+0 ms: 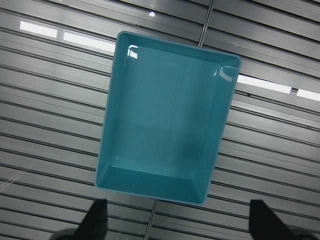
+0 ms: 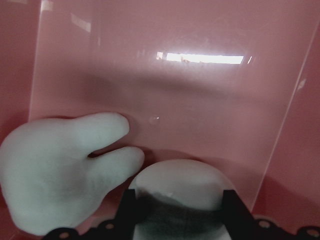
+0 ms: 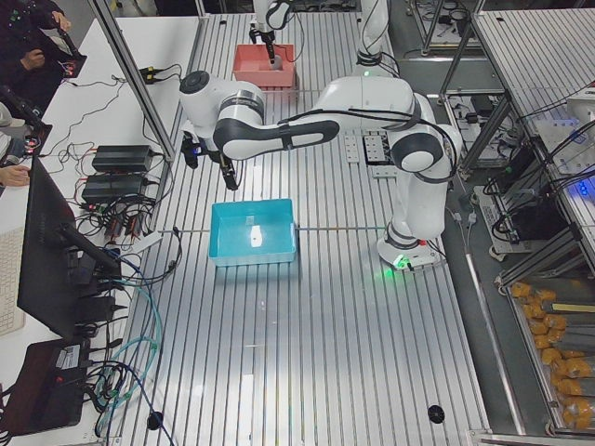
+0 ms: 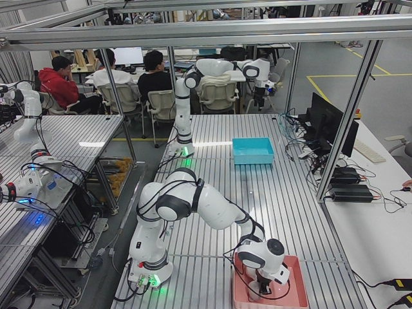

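Observation:
A pink bin holds a white soft toy with two long lobes and a rounded white object. My right gripper is down in that bin, its fingers on either side of the rounded object; whether they grip it is unclear. My left gripper hangs above and beside the empty teal bin, fingers wide apart with nothing between them.
The slatted metal tabletop is mostly clear around the teal bin. Monitors, cables and black boxes line one long side, along with frame posts.

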